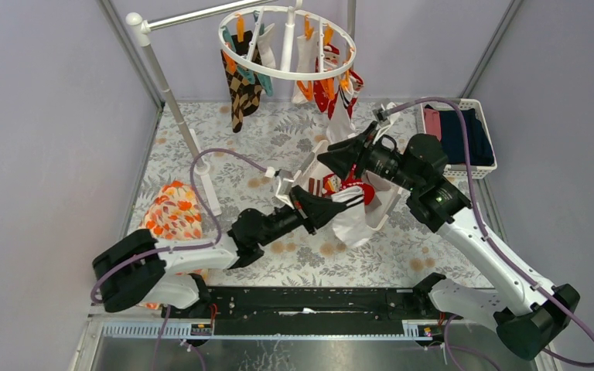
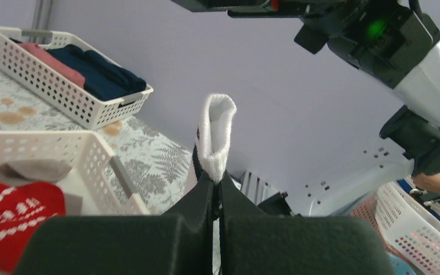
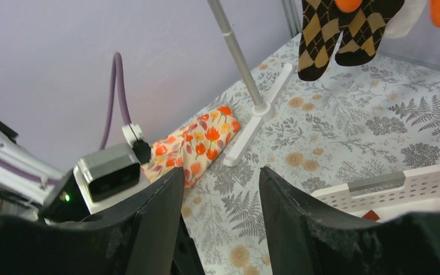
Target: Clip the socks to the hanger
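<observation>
A white sock (image 1: pixel 350 226) dangles from my left gripper, whose fingertips are closed on it; its folded top sticks up past the tips in the left wrist view. My right gripper hangs above the sock basket with its fingers apart and nothing between them. Overhead, the white ring hanger (image 1: pixel 285 75) carries orange and teal clips. Argyle socks (image 1: pixel 241 97) hang on its left side. White and red Santa socks (image 1: pixel 322 99) hang on its right. Partly hidden by my arms, red socks (image 2: pixel 26 212) lie in the white basket (image 2: pixel 34 140).
A second white basket (image 1: pixel 476 171) with dark blue and pink cloth stands at the back right. Orange-flowered fabric (image 1: pixel 174 212) lies at the left. The hanger's white pole (image 1: pixel 166 89) rises on the left side. The front middle of the table is clear.
</observation>
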